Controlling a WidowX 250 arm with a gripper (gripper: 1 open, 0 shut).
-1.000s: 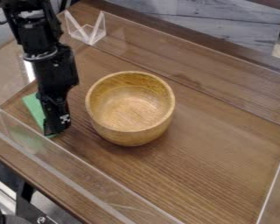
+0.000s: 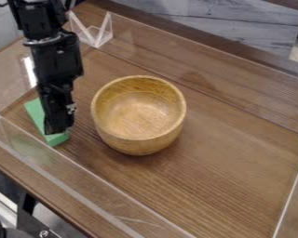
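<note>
My black gripper (image 2: 60,124) hangs at the left of the view, pointing down over a green object (image 2: 45,132) that lies flat on the wooden table. The gripper looks shut; whether anything is between its fingertips cannot be made out. A round tan bowl (image 2: 139,116) stands on the table just right of the gripper.
The wooden table (image 2: 226,158) is bare to the right and in front of the bowl. A clear plastic object with white edges in a V shape is at the upper left. A grey board (image 2: 226,19) runs along the back.
The gripper has risen slightly from where it was low over the green object. The bowl has not visibly moved.
</note>
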